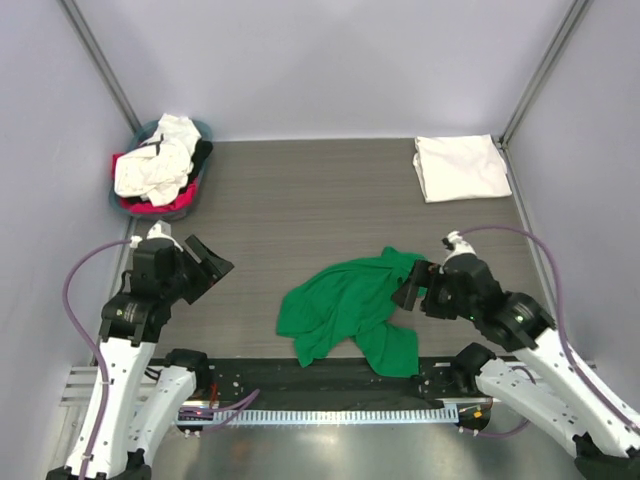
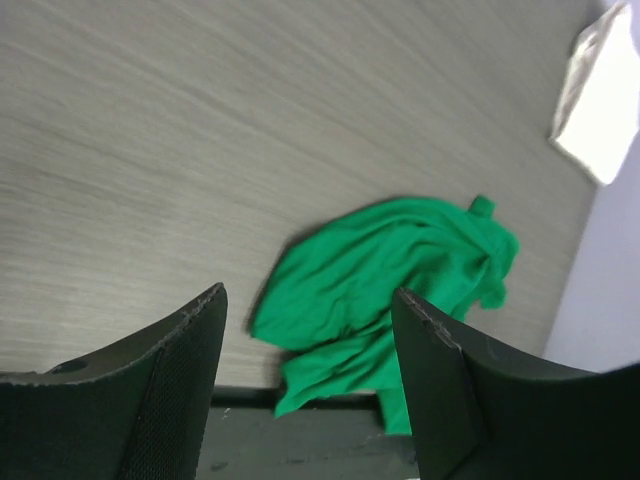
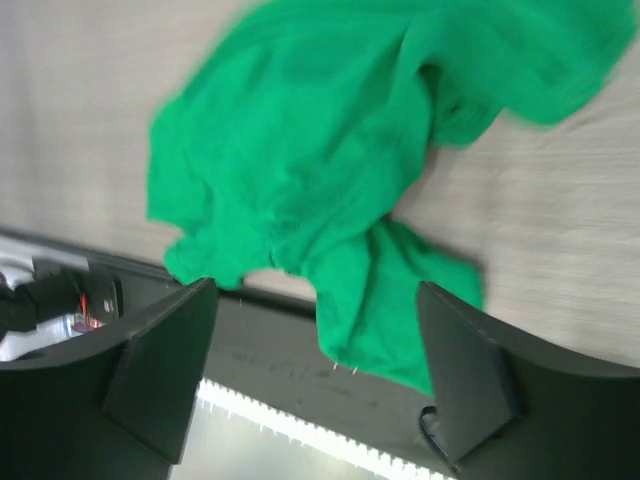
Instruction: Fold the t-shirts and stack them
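A rumpled green t-shirt lies loose on the table's front middle, its lower end reaching onto the dark front strip. My left gripper is open, raised left of the shirt with nothing between its fingers. My right gripper is open, hovering at the shirt's right end; the right wrist view shows the shirt below and between its fingers. A white cloth, folded flat into a rectangle, lies at the back right.
A basket at the back left holds white, red and black clothing. The back middle of the table is clear. Walls border the sides and back.
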